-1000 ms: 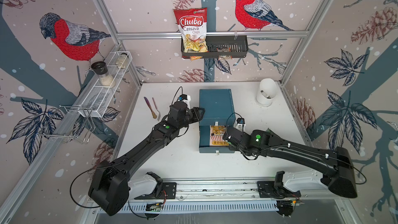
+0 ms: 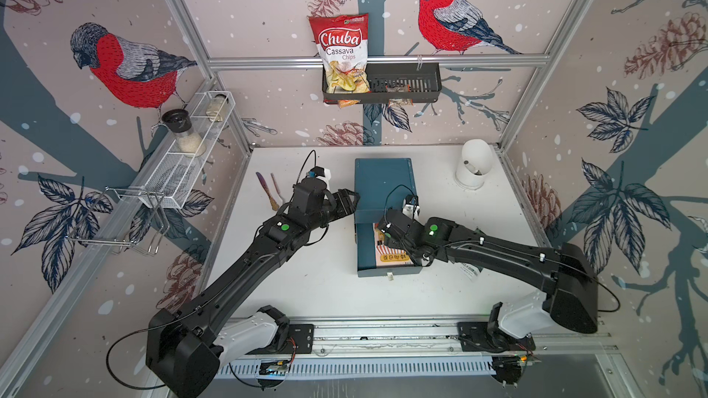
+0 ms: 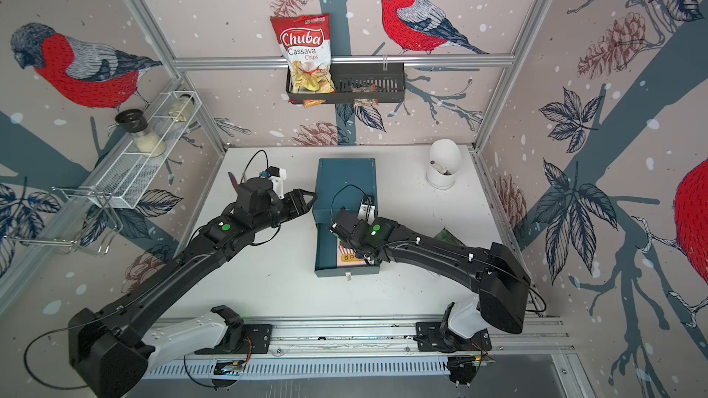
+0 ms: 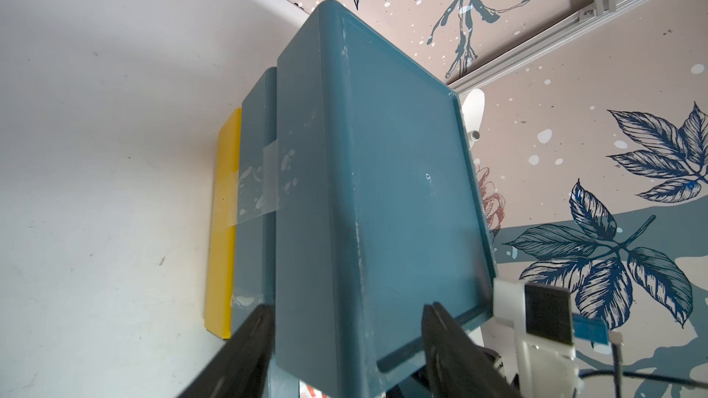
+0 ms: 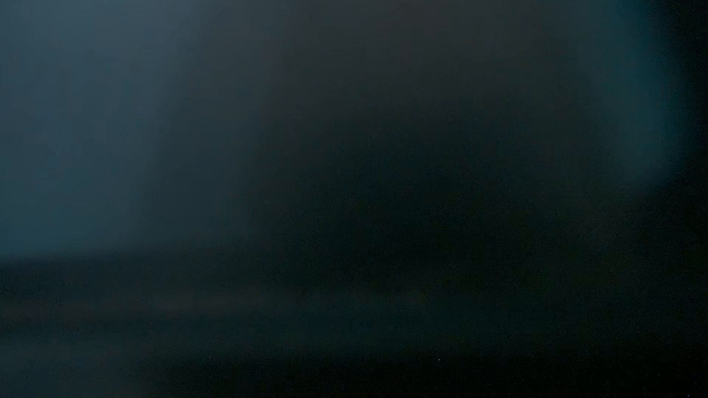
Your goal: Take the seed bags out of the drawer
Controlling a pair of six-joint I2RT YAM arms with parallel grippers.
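The blue box (image 2: 384,180) stands on the table with its drawer (image 2: 365,256) pulled out toward the front. A seed bag (image 2: 393,257) with red and cream stripes lies in the drawer, partly hidden by the right arm. My right gripper (image 3: 337,227) is over the drawer, its fingers turned down. The right wrist view is nearly black, so what is at its fingertips is hidden; from above it seems open. My left gripper has its fingers (image 4: 236,361) apart at the box's left side, with nothing held between them.
A green packet (image 3: 447,236) lies right of the drawer, partly behind the right arm. The white cup (image 2: 472,166) stands back right. Cutlery (image 2: 268,191) lies at the left. The front of the table is clear.
My right gripper has moved left over the drawer and covers more of the striped bag. The drawer has come slightly further forward. The left gripper has shifted slightly left.
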